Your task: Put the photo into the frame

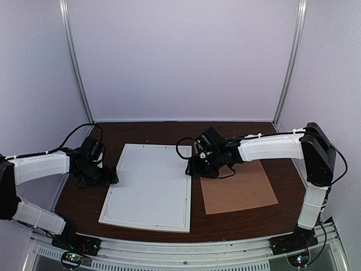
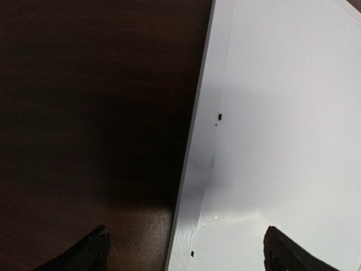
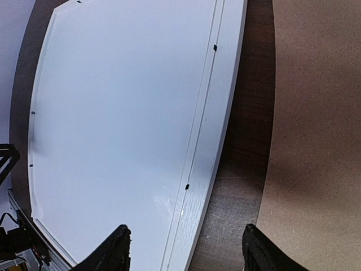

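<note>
The white frame (image 1: 145,192) lies on the dark table, its inner area covered by a flat white sheet, hard to tell apart from it. My left gripper is open over the frame's left rim (image 2: 197,141), with nothing between its fingers. My right gripper hangs open over the frame's right rim (image 3: 217,113), also empty. In the top view both grippers sit at opposite long sides of the frame.
A brown board (image 1: 237,192) lies right of the frame, with a narrow strip of table (image 3: 248,135) between them. The table behind the frame is clear. Walls enclose the back and sides.
</note>
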